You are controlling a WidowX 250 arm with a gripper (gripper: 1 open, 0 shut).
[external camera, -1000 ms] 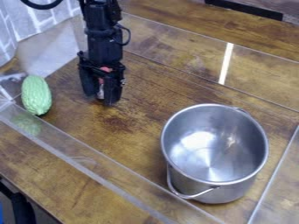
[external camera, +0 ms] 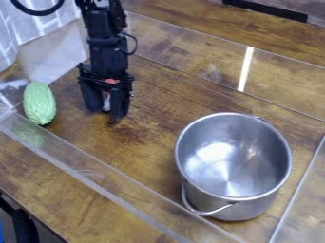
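My black gripper reaches down to the wooden table at the upper left, around a small red and pale object that is mostly hidden by it. Whether the fingers are closed on that object is unclear. A green cabbage-like vegetable lies to the left of the gripper. A large steel pot with a handle stands at the lower right.
The wooden table is clear in the middle and toward the back right. Transparent walls run along the left and front edges, and a bright white strip shows at the back right.
The gripper has shifted slightly around the small object over the last second. The vegetable and pot have not moved.
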